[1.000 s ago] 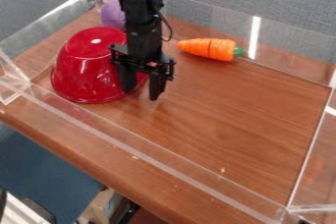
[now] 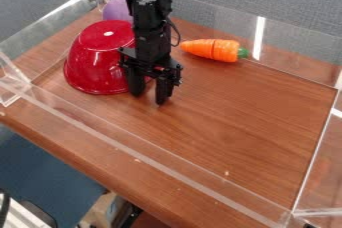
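Note:
My black gripper (image 2: pixel 148 84) is low over the wooden table at the right side of an upturned red bowl (image 2: pixel 94 62), its fingers pointing down. The gripper hides part of the bowl's right side, and I cannot tell if it is open or shut or whether it touches the bowl.
An orange toy carrot (image 2: pixel 209 48) lies behind and right of the gripper. A purple object (image 2: pixel 115 10) sits at the back left, partly hidden. Clear walls edge the wooden table (image 2: pixel 227 132), whose middle and right are free.
The gripper has shifted slightly over the last second, staying beside the bowl's right side. The bowl appears nudged slightly, if at all; the carrot is still.

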